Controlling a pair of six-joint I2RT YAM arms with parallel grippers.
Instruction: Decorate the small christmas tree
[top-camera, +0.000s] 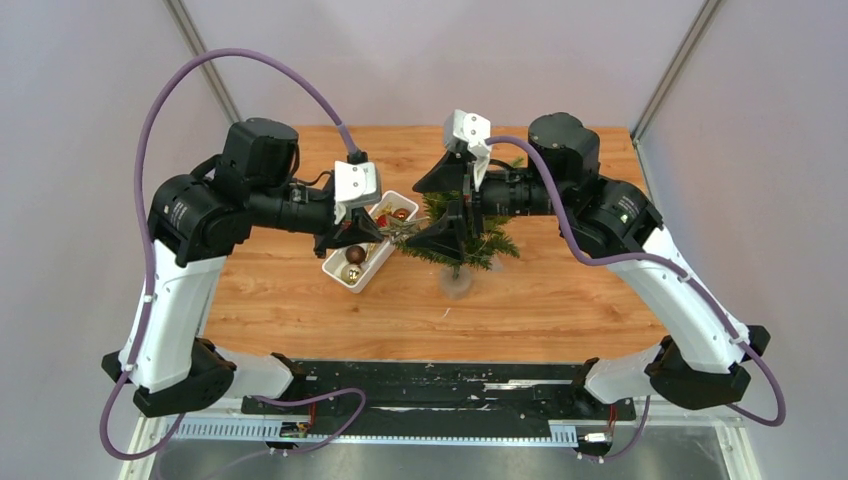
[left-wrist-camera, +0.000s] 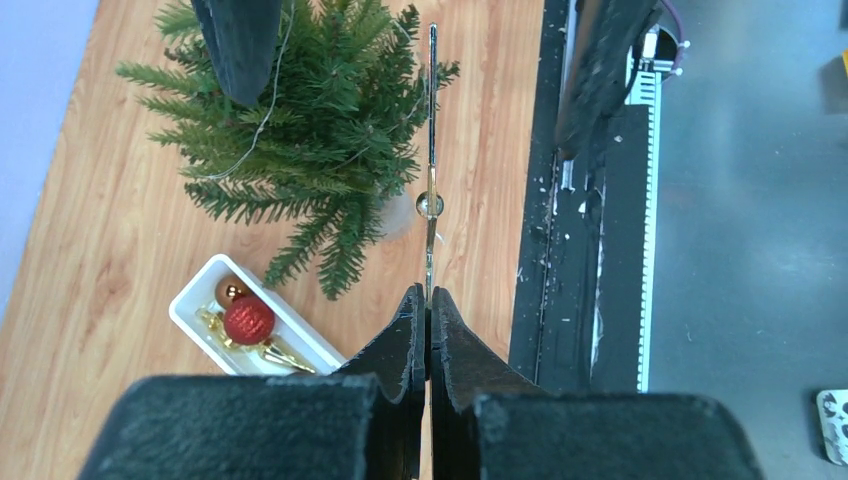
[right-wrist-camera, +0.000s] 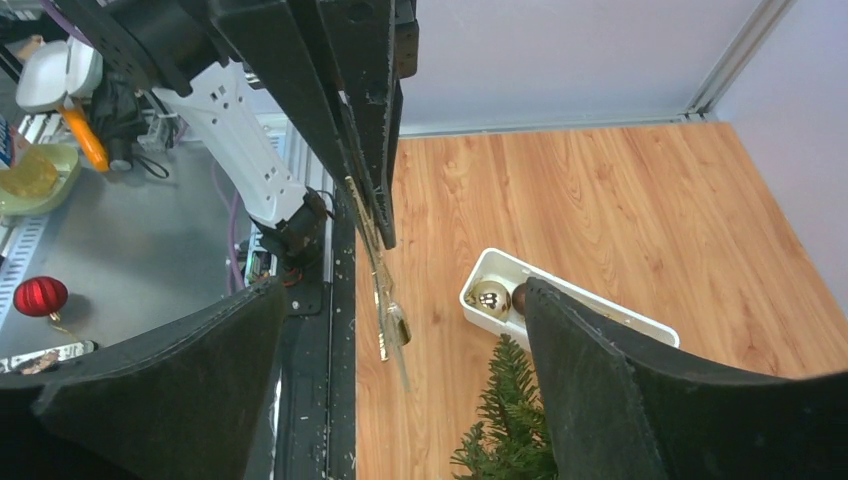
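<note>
A gold star topper (top-camera: 404, 229) sticks out from my left gripper, whose fingers are shut on it. In the left wrist view the star (left-wrist-camera: 432, 150) is seen edge-on, with a small round ball at its middle. My right gripper is open, its fingers (right-wrist-camera: 620, 380) wide apart on either side of the star without visibly touching it. Below the right gripper stands the small green tree (top-camera: 460, 245), partly hidden by it from above. The white box (top-camera: 372, 268) holds a red ball (left-wrist-camera: 248, 320) and other ornaments.
Several ornaments, including a gold ball (right-wrist-camera: 490, 299) and a brown ball (top-camera: 355, 254), lie in the box left of the tree. A thin wire (left-wrist-camera: 258, 135) runs over the branches. The wooden table (top-camera: 560, 310) is clear at the right and front.
</note>
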